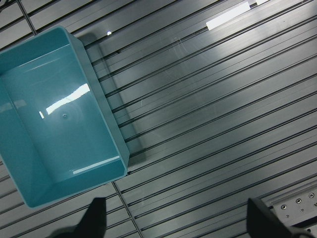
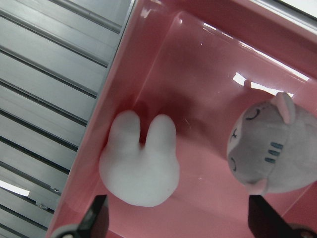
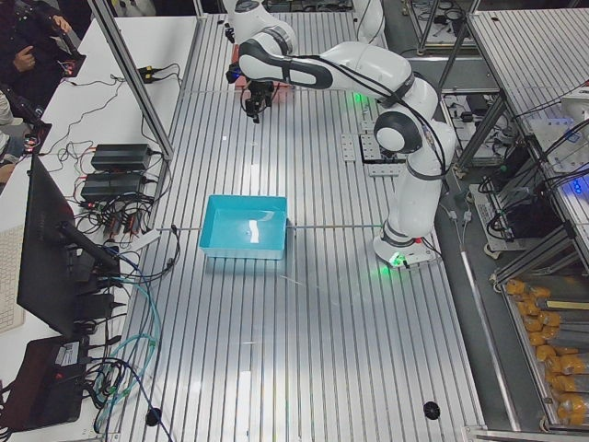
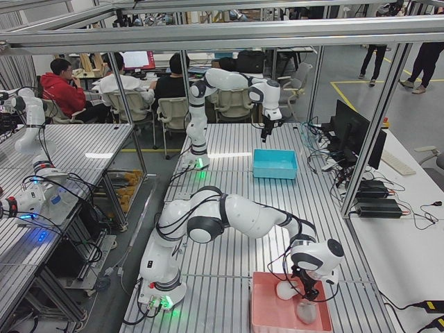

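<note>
An empty teal bin (image 3: 243,235) sits on the slatted metal table. My left gripper is open above the table beside that bin, with nothing between its fingers. A pink bin (image 4: 267,319) at the other end holds a white plush with two long ears (image 2: 138,168) and a grey plush (image 2: 275,148) with an embroidered face. My right gripper hangs open over the pink bin, both plush toys below it and nothing held.
A monitor (image 3: 46,249), black power boxes (image 3: 121,157) and cables line the side desk. Metal frame posts stand at the table's edges. The table around the teal bin is clear.
</note>
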